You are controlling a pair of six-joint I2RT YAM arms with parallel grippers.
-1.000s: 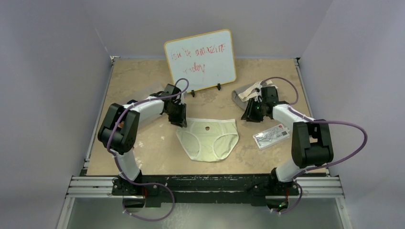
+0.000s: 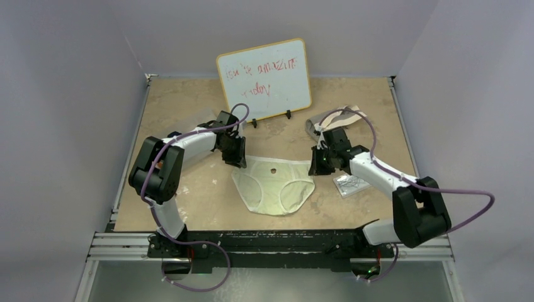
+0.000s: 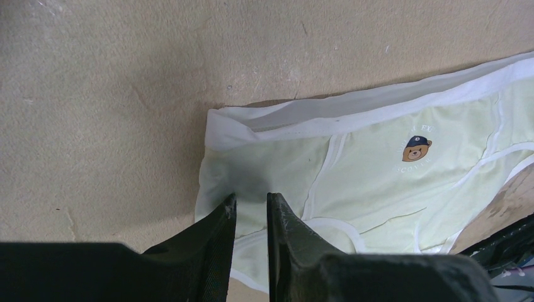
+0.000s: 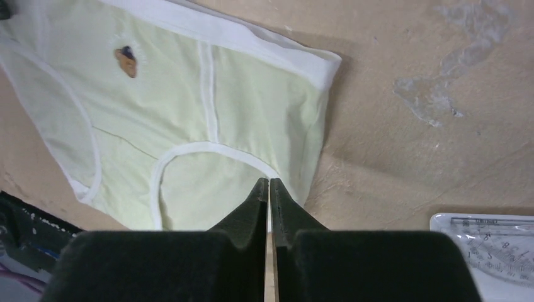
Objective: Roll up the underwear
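Note:
Pale cream underwear (image 2: 271,189) with a small bear print (image 3: 416,148) lies flat on the table, waistband along its far edge. My left gripper (image 2: 240,163) is over its upper-left corner; in the left wrist view its fingers (image 3: 282,239) stand a little apart, with cream fabric visible below and between them. My right gripper (image 2: 313,168) is at the upper-right corner; in the right wrist view its fingers (image 4: 283,220) are nearly together over the fabric's edge. Whether either grips cloth cannot be seen.
A whiteboard (image 2: 264,82) stands at the back, a folded grey cloth (image 2: 318,123) at back right. A clear ruler case (image 2: 352,185) lies right of the underwear. A translucent item (image 2: 189,126) is beneath the left arm. The front-left table is clear.
My right gripper has moved left and toward the front from beside the grey cloth to the underwear's upper-right corner. The left arm and underwear look unchanged.

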